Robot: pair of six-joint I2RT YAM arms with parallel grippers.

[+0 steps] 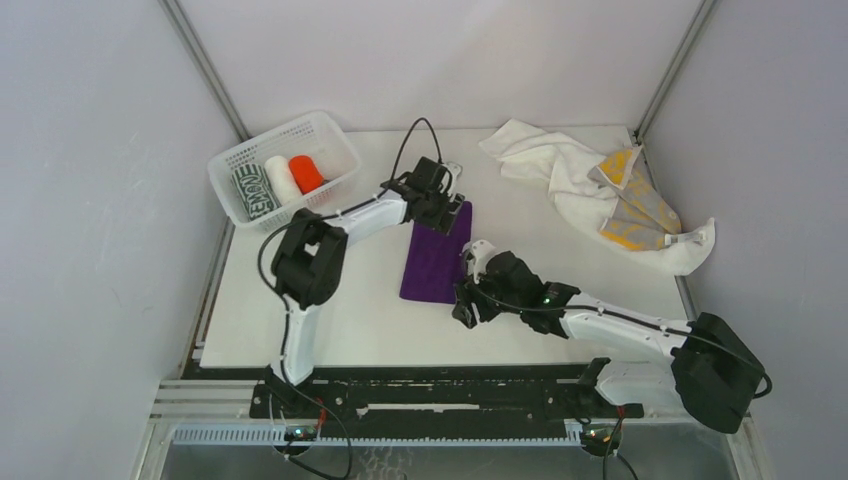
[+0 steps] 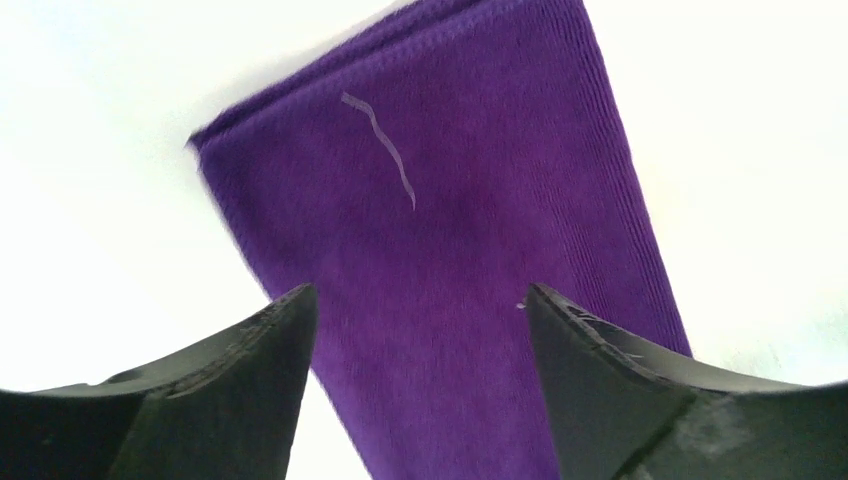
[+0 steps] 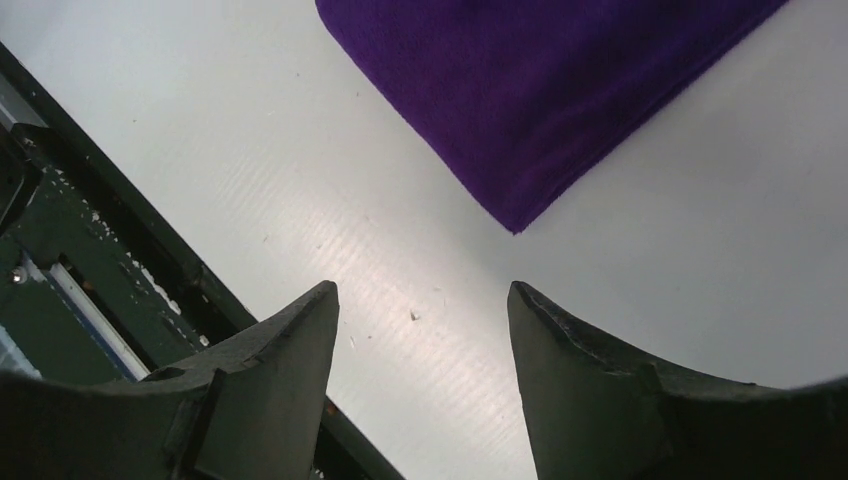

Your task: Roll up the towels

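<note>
A folded purple towel (image 1: 433,267) lies flat near the middle of the table, long side running front to back. My left gripper (image 1: 452,213) is over its far end; in the left wrist view the fingers are spread above the towel (image 2: 430,220), nothing between them but the cloth below. At the towel's front right corner is my right gripper (image 1: 464,303). Its fingers (image 3: 270,380) stand apart over bare table in the right wrist view, with a corner of the towel (image 3: 510,190) just beyond them. Neither gripper holds the towel.
A white basket (image 1: 341,160) at the back left holds rolled towels, one an orange roll (image 1: 306,173). Rumpled at the back right are a white towel (image 1: 560,170) and a grey and yellow towel (image 1: 640,212). The table's front left is bare.
</note>
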